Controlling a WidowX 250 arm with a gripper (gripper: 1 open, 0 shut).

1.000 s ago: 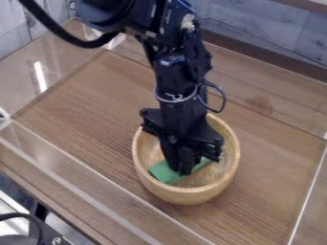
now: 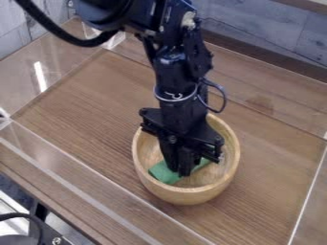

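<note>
A black arm reaches down from the top of the view into a light wooden bowl [image 2: 183,193] right of centre. Its gripper [image 2: 182,165] is lowered inside the bowl, over a green object [image 2: 163,174] lying on the bowl's floor. The green object is partly hidden behind the gripper, so whether the fingers are shut on it cannot be seen.
The brown wooden table [image 2: 76,134] is clear left and right of the bowl. A grey panelled wall [image 2: 269,38] runs along the back right. A black cable or part [image 2: 26,220] sits at the bottom left corner.
</note>
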